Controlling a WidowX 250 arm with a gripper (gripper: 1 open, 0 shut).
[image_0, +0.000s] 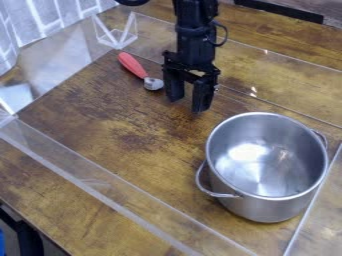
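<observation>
The black robot arm comes down from the top of the camera view, and its gripper (186, 94) hangs over the middle of the wooden table, with dark fingers pointing downward and apart; nothing clear shows between them. Just left of it lies a utensil (134, 67) with a red handle and a metal head. A large steel pot (265, 165) with wire handles stands at the lower right, below and right of the gripper.
The wooden table (107, 160) is clear at the left and lower left. Clear plastic edging runs along the left and right sides, with a pale, indistinct object at the far left.
</observation>
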